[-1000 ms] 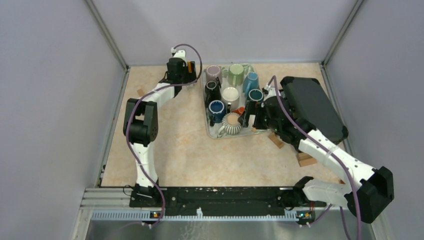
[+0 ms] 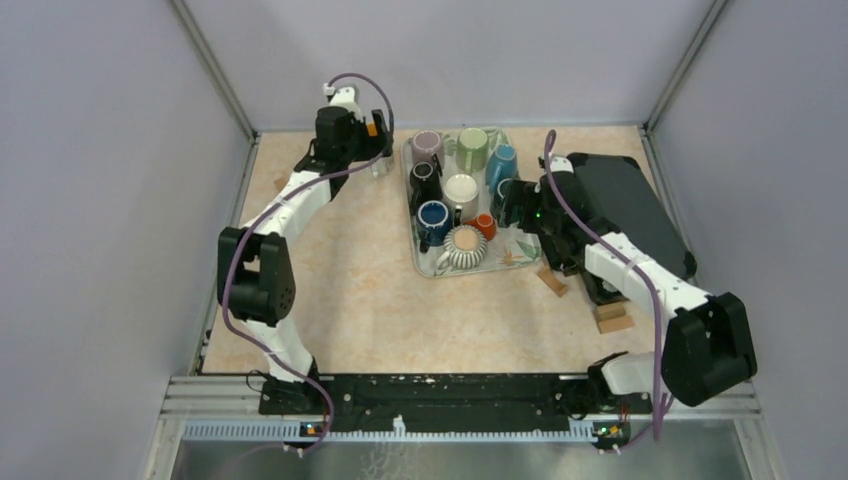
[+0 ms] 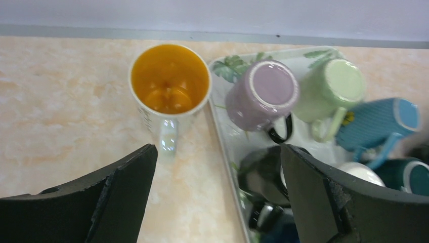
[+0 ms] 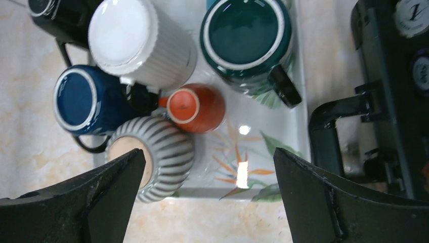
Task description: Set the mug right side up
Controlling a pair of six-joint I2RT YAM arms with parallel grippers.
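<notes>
A white mug with an orange inside (image 3: 169, 81) stands upright on the table left of the tray, mouth up and handle toward the front. My left gripper is open above and in front of it, with nothing held. On the tray (image 4: 283, 152) several mugs rest bottom up: mauve (image 3: 260, 96), green (image 3: 331, 91), blue (image 3: 377, 124), black (image 3: 263, 174), white (image 4: 141, 43), navy (image 4: 76, 98), small red (image 4: 197, 107), striped (image 4: 152, 157) and dark green (image 4: 246, 38). Over the tray's right side hangs my right gripper, open and empty.
A large black case (image 2: 625, 205) stands right of the tray, its handle (image 4: 324, 136) close to the tray edge. Wooden blocks (image 2: 552, 281) lie near the front right. The table's left and front areas (image 2: 350, 300) are otherwise free.
My left gripper has backed away up and left from the orange-lined mug, which stays upright. The right gripper has moved further back over the tray, closer to the dark green mug.
</notes>
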